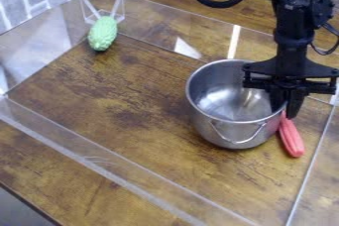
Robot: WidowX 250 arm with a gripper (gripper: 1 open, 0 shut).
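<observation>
The black gripper [286,99] is low at the right rim of the steel pot [228,116], its tips over or beside that rim; whether they are open or shut is hard to see. A red-handled utensil [292,141] lies on the wooden table just right of the pot, its upper end hidden behind the gripper and pot.
A green corn cob [103,34] lies at the back left. The wooden table [99,101] is clear in the middle left. Transparent strips or edges run round the work area.
</observation>
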